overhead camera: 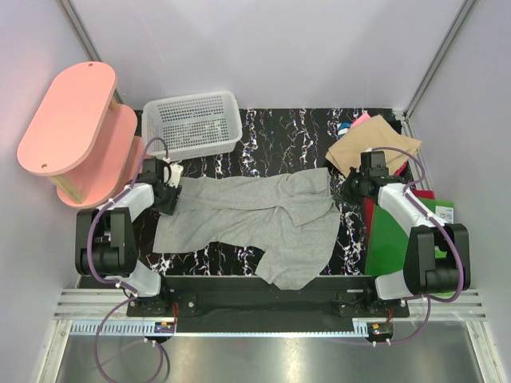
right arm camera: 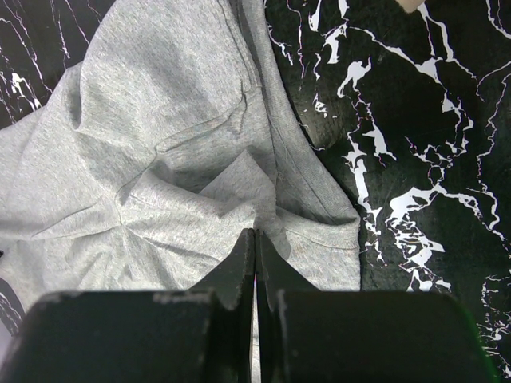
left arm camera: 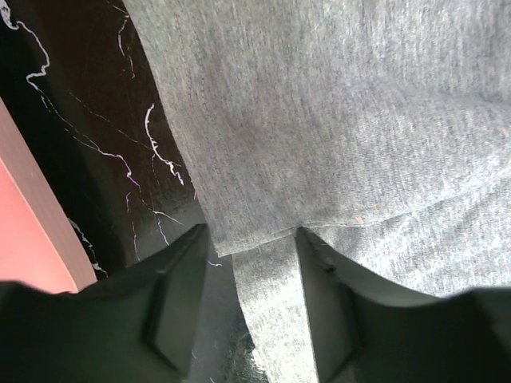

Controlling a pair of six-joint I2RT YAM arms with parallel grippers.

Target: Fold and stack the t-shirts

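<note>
A grey t-shirt lies spread across the table in the top view, its upper part folded over and one sleeve pointing toward the front edge. At the shirt's left side is my left gripper. Its fingers stand apart on either side of the folded layer's corner, with a lower layer showing beneath. My right gripper is shut, its tips over a raised crease of the shirt near the right side. Whether cloth is pinched there cannot be made out.
A white basket stands behind the shirt on the left. The pink shelf rises close to my left arm. Cardboard and a green box sit on the right. Bare black marbled table shows behind the shirt.
</note>
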